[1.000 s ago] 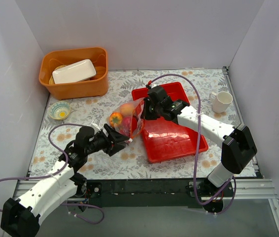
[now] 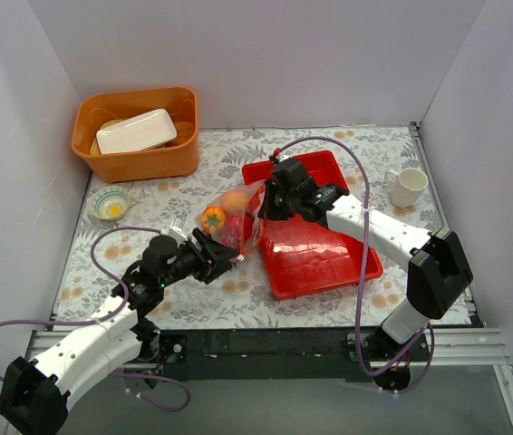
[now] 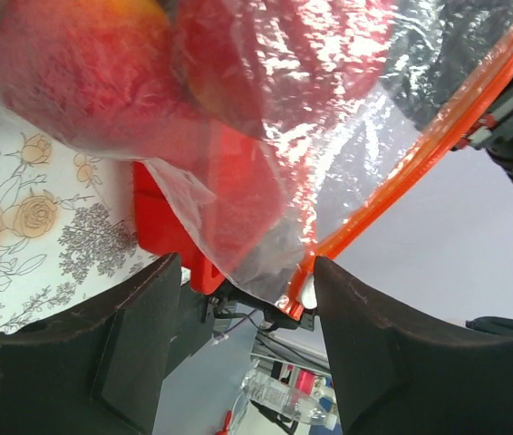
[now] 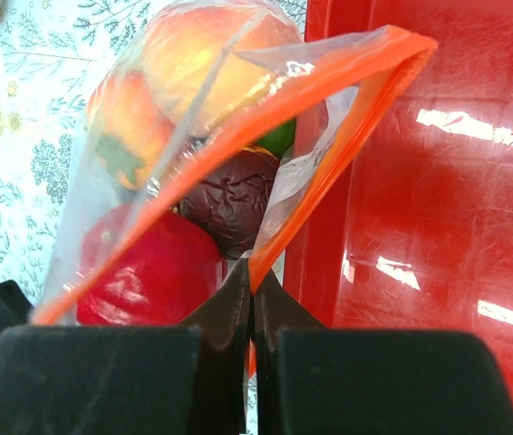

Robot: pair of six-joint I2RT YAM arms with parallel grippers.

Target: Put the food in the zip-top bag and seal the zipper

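The clear zip bag [image 2: 229, 208] with an orange zipper edge holds food: a peach-like fruit [image 4: 211, 63], an orange pepper [image 4: 134, 127], a dark brown item [image 4: 229, 199] and a red fruit [image 4: 148, 272]. My right gripper is shut on the bag's orange edge near the middle of its mouth. My left gripper is part open beside the end of the orange zipper, below the bag in the left wrist view; in the top view it [image 2: 234, 258] is at the bag's near end.
A red tray [image 2: 320, 272] lies under the right arm. An orange bin [image 2: 134, 163] with a white dish stands back left, a patterned bowl [image 2: 110, 204] at left and a white mug [image 2: 408, 186] at right. The front centre of the table is clear.
My left gripper has shifted slightly around the bag's near end. The right gripper and bag are nearly unchanged.
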